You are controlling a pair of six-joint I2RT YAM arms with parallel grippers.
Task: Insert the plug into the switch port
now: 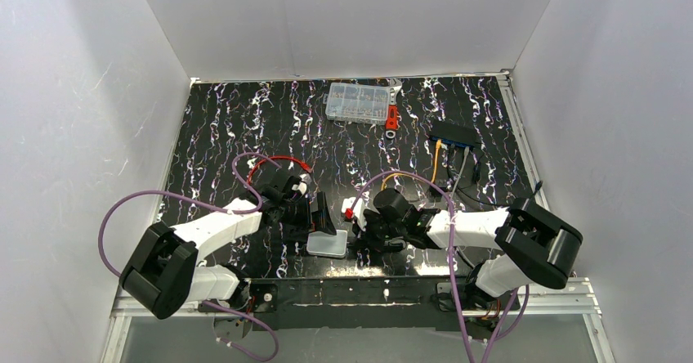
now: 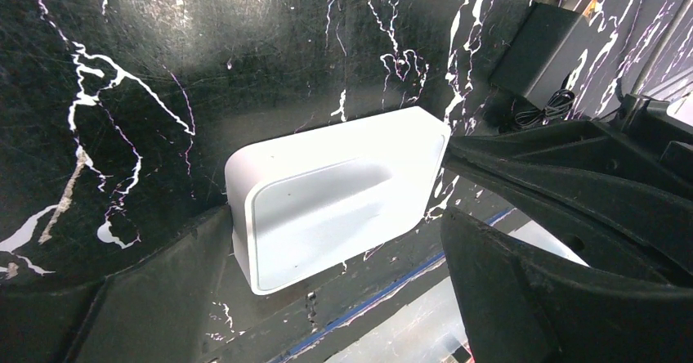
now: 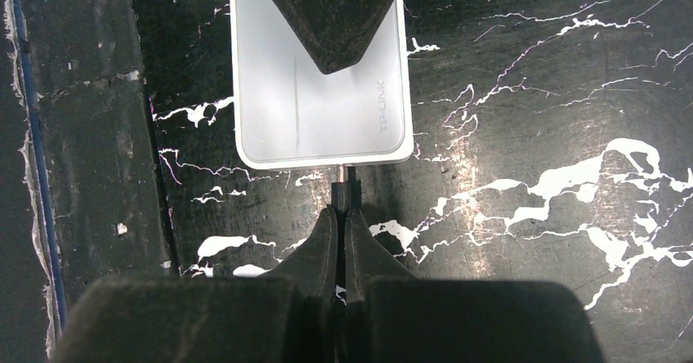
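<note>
A white switch (image 3: pixel 323 126) lies near the front edge of the table. My left gripper is spread open over it, one finger (image 2: pixel 490 265) standing well apart from the other. In the right wrist view a dark fingertip (image 3: pixel 335 52) covers part of the switch's upper face; whether it touches cannot be told. My right gripper is shut on a slim black plug (image 3: pixel 341 193). A short stretch of the plug's metal tip shows at the switch's end face, lined up with it and meeting it. The port itself is hidden.
A black box (image 2: pixel 541 52) with a yellow plug lies beyond the switch. At the back are a clear parts case (image 1: pixel 357 103), a red-handled wrench (image 1: pixel 391 118) and a dark cabled device (image 1: pixel 454 133). A red cable (image 1: pixel 282 158) curves behind my left arm. The back left is clear.
</note>
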